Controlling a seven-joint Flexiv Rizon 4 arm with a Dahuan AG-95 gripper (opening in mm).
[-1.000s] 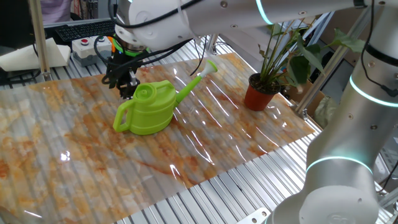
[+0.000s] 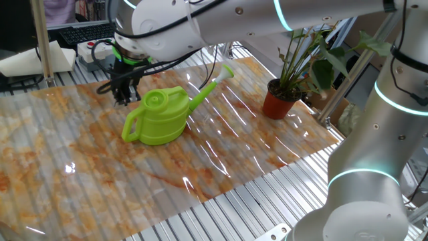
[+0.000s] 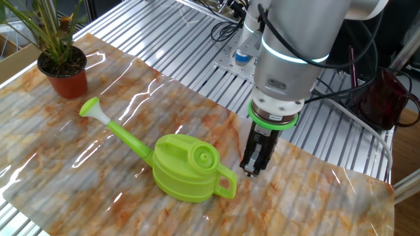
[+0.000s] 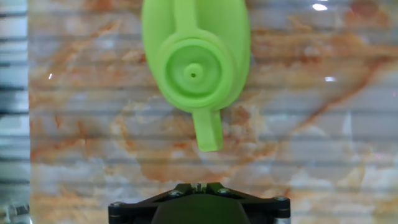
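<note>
A light green watering can [image 2: 160, 119] stands upright on the marbled sheet, its spout pointing toward the potted plant. In the wrist view the can's round lid [image 4: 193, 73] and its handle [image 4: 208, 130] lie ahead of my gripper, whose fingertips are together with nothing visible between them. Exterior view 2 shows the gripper [image 3: 249, 173] pointing down beside the can's handle [image 3: 227, 181], above the sheet and apart from the can. From exterior view 1 the gripper [image 2: 125, 102] appears behind the can, partly covered by cables.
A plant in a brown pot [image 2: 277, 100] stands on the sheet beyond the spout. A dark red pitcher [image 3: 387, 98] sits at the right side in exterior view 2. The marbled sheet [image 2: 60, 181] is clear on the handle side of the can.
In exterior view 1 my gripper has shifted left, from behind the can's lid toward its handle end. The can and the plant have stayed in place.
</note>
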